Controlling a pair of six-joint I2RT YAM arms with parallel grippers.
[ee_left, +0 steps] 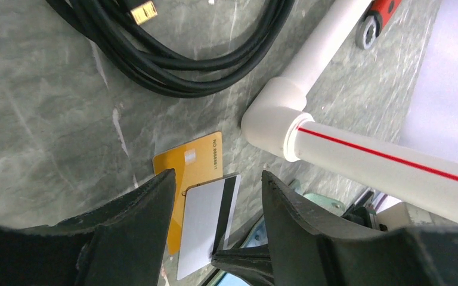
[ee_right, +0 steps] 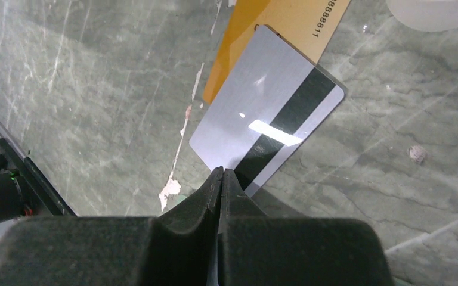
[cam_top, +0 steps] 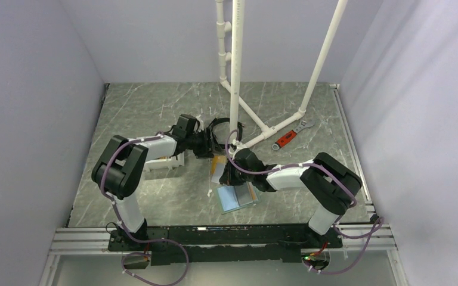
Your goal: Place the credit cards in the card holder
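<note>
A white card with a black stripe (ee_right: 268,101) lies partly over a gold card (ee_right: 274,27) on the grey table. My right gripper is shut with nothing visible between its fingers; its tips appear at the striped edge of the white card, and whether they touch it I cannot tell. The open card holder (cam_top: 237,197), pale blue inside, lies just in front of that gripper, partly covered by it. Open and empty, my left gripper hangs over the cards, with the gold card (ee_left: 194,158) and white card (ee_left: 200,226) seen between its fingers.
A white pipe frame (cam_top: 234,71) stands close behind the cards. Near it lie a coiled black cable (cam_top: 217,121) and a red-handled wrench (cam_top: 286,139). A white tray (cam_top: 155,164) sits under the left arm. The front left of the table is clear.
</note>
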